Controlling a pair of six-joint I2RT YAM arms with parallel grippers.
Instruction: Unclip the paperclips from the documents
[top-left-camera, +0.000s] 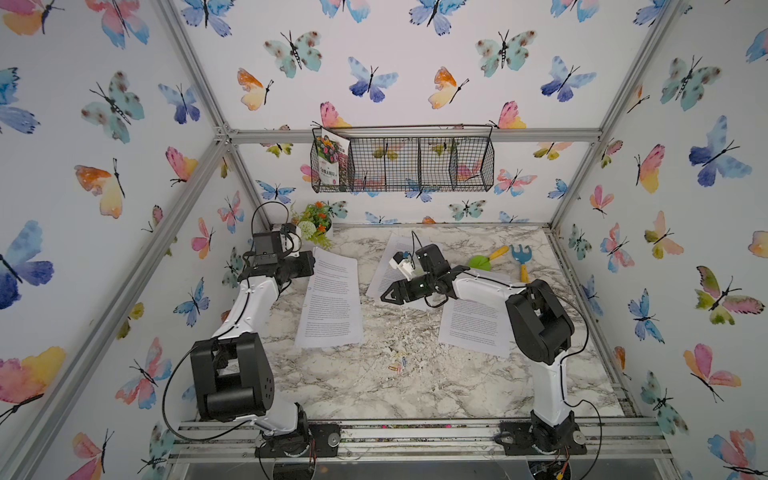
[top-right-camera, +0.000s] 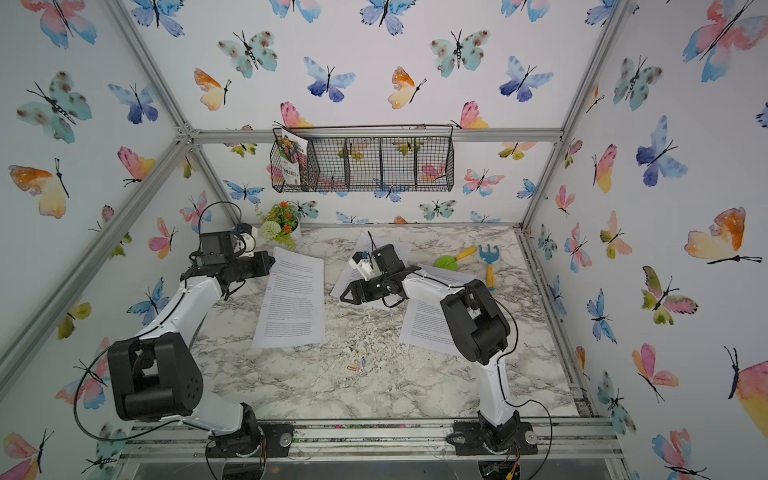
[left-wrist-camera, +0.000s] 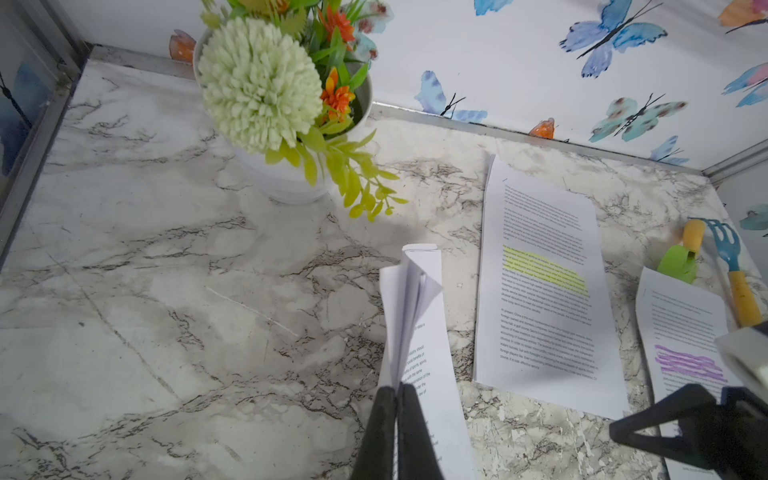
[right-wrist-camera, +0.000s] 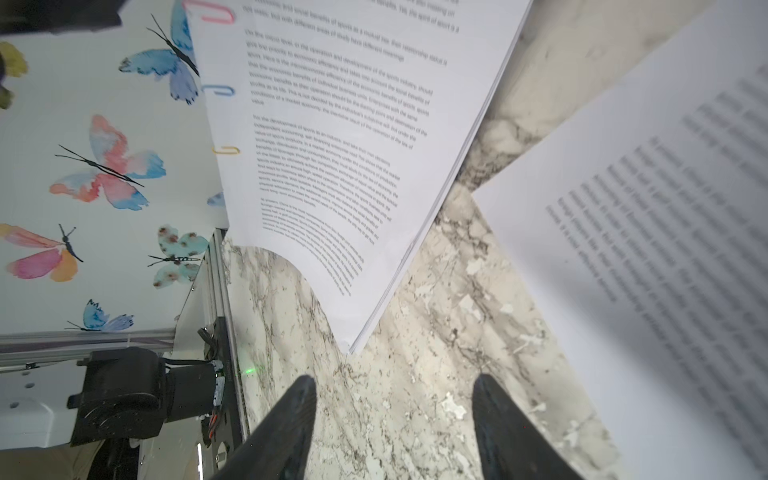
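Observation:
Held up by its edge, a printed document (right-wrist-camera: 336, 120) carries pink (right-wrist-camera: 209, 11), blue (right-wrist-camera: 217, 89) and yellow (right-wrist-camera: 226, 150) paperclips along one margin in the right wrist view. My left gripper is shut on that document, the paper standing folded above its fingertips. My right gripper is open over bare table, apart from the paper, with nothing between its fingers. Small coloured pieces (top-left-camera: 397, 369) that look like loose paperclips lie at the front middle of the table. Two more documents rest on the table: one with yellow highlighting (left-wrist-camera: 544, 280), one with purple (left-wrist-camera: 688, 364).
A potted plant (left-wrist-camera: 272, 172) stands at the back left. Behind the right-hand document lie a toy rake (top-left-camera: 521, 256) and a green-bladed trowel (top-left-camera: 480, 262). A wire basket (top-left-camera: 402, 164) hangs on the back wall. Open table extends along the front.

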